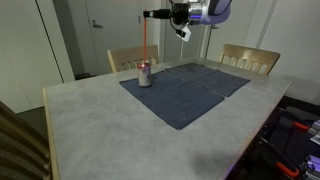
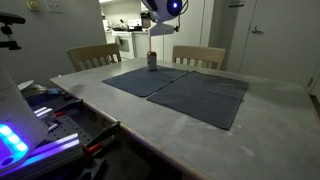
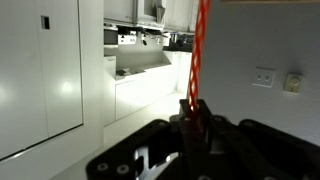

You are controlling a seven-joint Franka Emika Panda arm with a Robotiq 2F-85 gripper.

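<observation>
A long thin orange-red stick (image 1: 145, 38) stands nearly upright, with my gripper (image 1: 147, 14) at its top end. Seen from the wrist, the red stick (image 3: 197, 60) runs down between the dark fingers, and my gripper is shut on it. Below stands a small can-like container (image 1: 145, 76), reddish and pale, also seen as a container (image 2: 152, 62) in exterior view 2. The stick's lower end meets the top of the container in exterior view 1; whether it is inside, touching or just above, I cannot tell.
Dark cloth mats (image 1: 185, 98) lie flat on the pale table (image 1: 90, 130), with the container at their back left corner. Chairs (image 1: 249, 58) stand round the table. The table's left and front are clear.
</observation>
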